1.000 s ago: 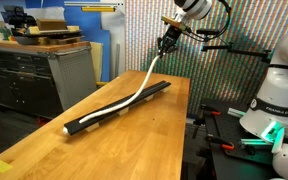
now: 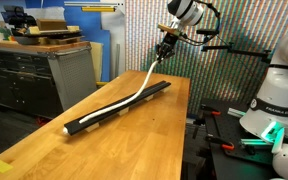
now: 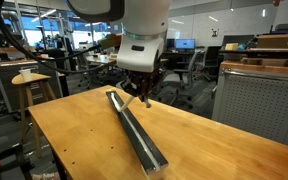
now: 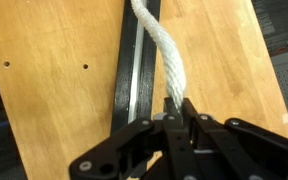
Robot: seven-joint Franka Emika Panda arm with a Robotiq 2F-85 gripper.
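Observation:
A white rope (image 2: pixel 126 101) lies partly along a long black channel (image 2: pixel 162 86) on the wooden table, and its far part rises off it. My gripper (image 2: pixel 165 50) is shut on the raised end of the rope, above the table's far end. In the wrist view the rope (image 4: pixel 166 47) runs up from the fingers (image 4: pixel 175 106), off to the right of the channel (image 4: pixel 120 101). A pale strip shows along the channel's middle. In exterior view 2 the arm hides part of the rope; the channel (image 3: pixel 144 148) stretches away from the near edge.
Bare wooden tabletop (image 2: pixel 144 145) lies on both sides of the channel. A grey cabinet (image 2: pixel 29 80) stands behind the table, and another robot arm (image 2: pixel 277 95) is at the right. A wooden stool (image 3: pixel 36 95) is at the left in exterior view 2.
Between about a second ago and now, the gripper and the raised rope end have shifted only very slightly. The channel has stayed where it was.

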